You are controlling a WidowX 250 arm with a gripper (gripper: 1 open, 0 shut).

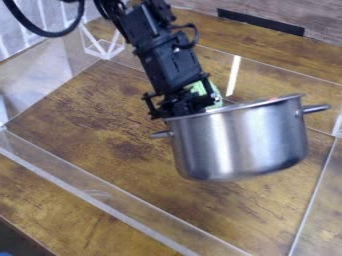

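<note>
A large steel pot (238, 142) with two side handles fills the right middle of the camera view, close to the lens. My black arm reaches down from the top to just behind the pot's left rear rim, where the gripper (190, 104) is mostly hidden by the arm body and pot. Whether it is open or shut, or holds the rim, I cannot tell. A small pale green object shows behind the gripper, partly covered.
The wooden floor (94, 130) is clear to the left and front, bordered by clear plastic edging (107, 200). A cable loops at the top left.
</note>
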